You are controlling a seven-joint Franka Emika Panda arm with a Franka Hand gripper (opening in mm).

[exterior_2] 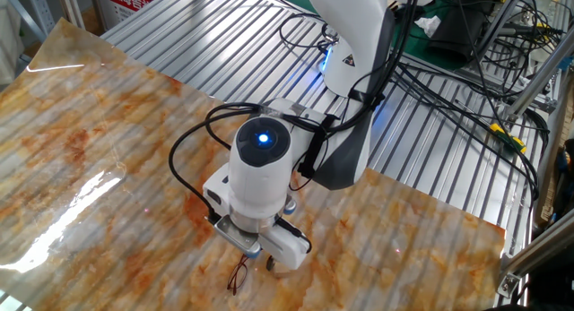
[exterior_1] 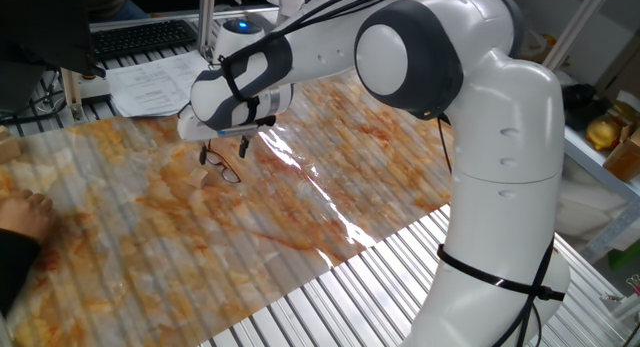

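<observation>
Dark-framed glasses (exterior_1: pixel 229 173) lie on the marbled orange and white board (exterior_1: pixel 300 217). A small pale wooden block (exterior_1: pixel 198 177) sits just beside them. Over these two things hangs my gripper (exterior_1: pixel 225 150), its two dark fingers spread wide and nothing showing between them. From the opposite side, part of the glasses (exterior_2: pixel 237 276) shows below the hand, whose body hides the block and most of the fingers. Whether a fingertip touches the glasses cannot be made out.
A person's hand (exterior_1: pixel 28 213) rests on the board's left edge, near another wooden block (exterior_1: pixel 8 145). Papers (exterior_1: pixel 158 85) and a keyboard (exterior_1: pixel 145 38) lie beyond the board. Most of the board is bare around the gripper.
</observation>
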